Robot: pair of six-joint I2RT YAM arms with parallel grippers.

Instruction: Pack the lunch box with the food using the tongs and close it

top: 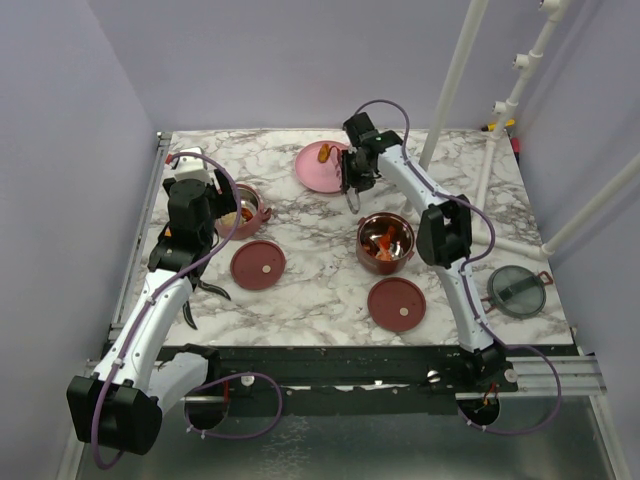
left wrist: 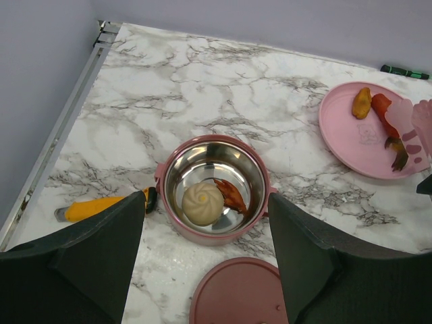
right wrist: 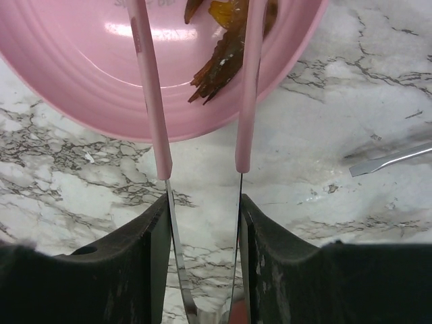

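My right gripper is shut on the metal handles of a pair of tongs with pink arms (right wrist: pixel 248 94). The tongs' arms stand apart over the right side of the pink plate (top: pixel 312 178). On that plate lie a yellow-brown food piece and an orange-red shrimp with a brown tail, partly overlapped by the tongs in the right wrist view. My left gripper is open above the left pot (left wrist: pixel 202 239), which holds a round bun (left wrist: pixel 202 204) and a small reddish piece (left wrist: pixel 231 195). The right pot (top: pixel 366 262) has orange food (top: pixel 385 242) inside.
Brown round lids (top: pixel 258 265) (top: pixel 397 304) lie in front of the pots. A yellow-handled tool (left wrist: pixel 94 208) rests left of the left pot. A glass lid (top: pixel 517 290) lies at the front right, in front of white pipes (top: pixel 518 245). The table's front middle is clear.
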